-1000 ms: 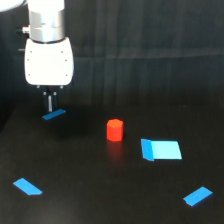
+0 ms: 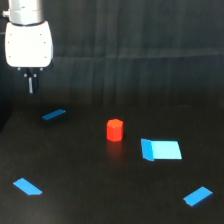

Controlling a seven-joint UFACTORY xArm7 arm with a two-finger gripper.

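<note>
A small red block (image 2: 115, 130) stands upright near the middle of the dark table, with nothing touching it. Up at the left, the white arm reaches down with my gripper (image 2: 31, 85) at its lower end, well to the left of the block and higher in the picture. The fingers are small and dark against the black backdrop, so how they stand does not show. No object can be made out at them.
Right of the block lies a light blue square (image 2: 167, 150), with a strip of blue tape (image 2: 147, 150) along its left side. Other tape pieces mark the back left (image 2: 54, 114), front left (image 2: 27, 187) and front right (image 2: 198, 196). The table between them is otherwise clear.
The arm and gripper have moved left and upward in the picture, away from the back left tape. The red block and light blue square have stayed in place.
</note>
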